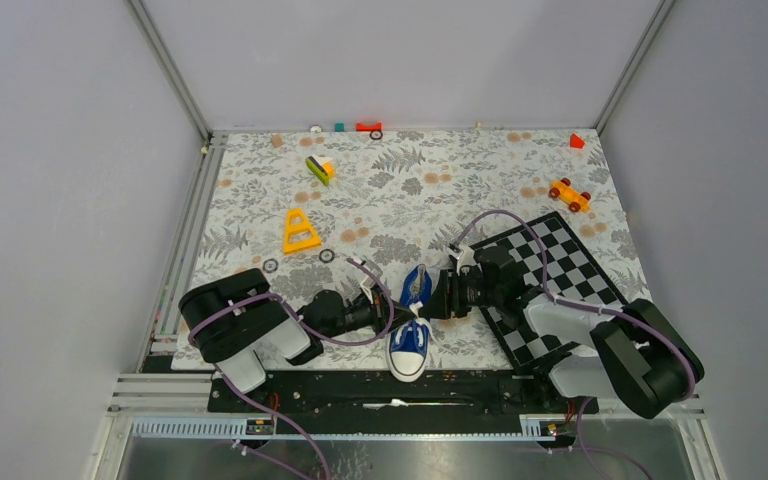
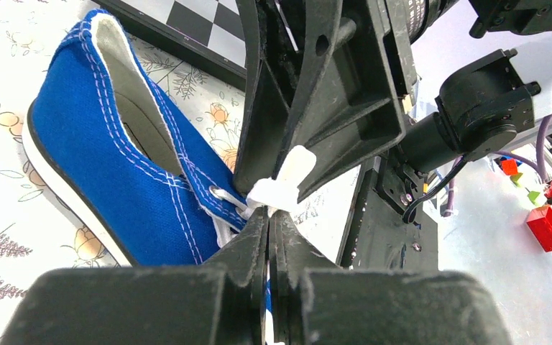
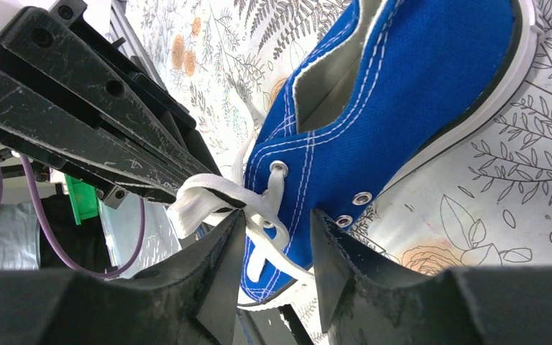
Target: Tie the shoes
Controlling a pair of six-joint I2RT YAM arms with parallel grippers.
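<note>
A blue canvas shoe (image 1: 407, 348) with a white toe stands at the table's front edge, toe toward the front. My left gripper is shut on a white lace (image 2: 273, 192) above the shoe's eyelets. In the right wrist view, this lace (image 3: 219, 190) drapes over the left fingertips and hangs in a loop. My right gripper stands part open close by, the shoe's side (image 3: 316, 172) and the lace's lower strand showing through its gap. Whether its fingers touch the lace, I cannot tell.
A checkered board (image 1: 585, 265) lies under and beside the right arm. Farther back are a yellow triangle frame (image 1: 300, 231), a green-yellow piece (image 1: 318, 170) and an orange toy car (image 1: 569, 195). The table's middle rear is clear.
</note>
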